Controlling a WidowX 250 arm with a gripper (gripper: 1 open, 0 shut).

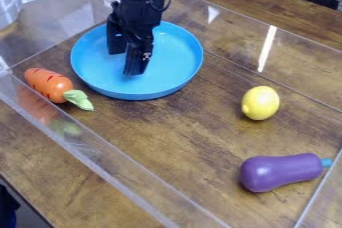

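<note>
The black gripper (130,48) hangs over a round blue plate (171,72) at the upper left, its fingers open and pointing down. No object shows clearly between them. A toy carrot (51,86) with pale green leaves lies just left of the plate. A yellow lemon (261,102) rests on the wooden table to the right of the plate, and a purple eggplant (278,172) lies at the lower right.
Clear plastic walls run along the left and right of the wooden table (174,162). The middle and lower left of the tabletop are bare.
</note>
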